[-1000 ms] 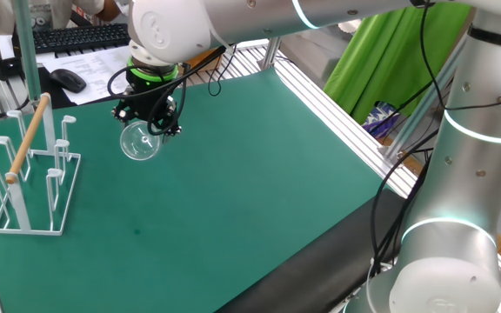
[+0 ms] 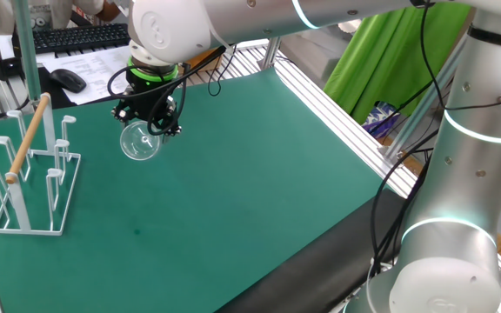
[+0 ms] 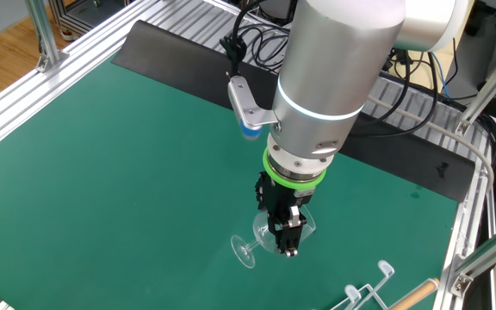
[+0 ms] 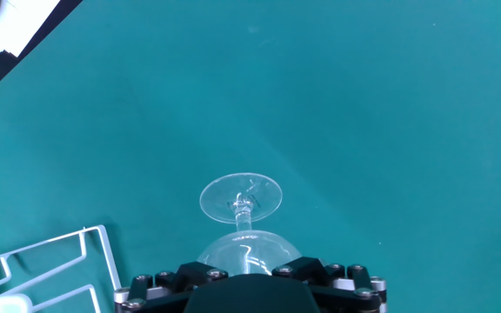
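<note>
A clear stemmed glass [image 4: 243, 247] is gripped by its bowl, with my gripper [image 3: 289, 239] shut on it. The glass is tipped on its side: in the wrist view its round foot [image 4: 241, 197] points away from the gripper, and the dark fingers [image 4: 200, 275] stand on either side of the bowl. In exterior view 1 the round outline of the glass [image 2: 140, 141] shows at the gripper's end, over the far left of the green table. Part of the bowl is hidden behind the fingers.
A white wire rack [image 2: 63, 231] with upright prongs and a wooden bar [image 2: 29, 139] stands at the left, beside the gripper. Beyond the table's back edge lie a mouse [image 2: 68, 80] and keyboard. The middle of the green table is bare.
</note>
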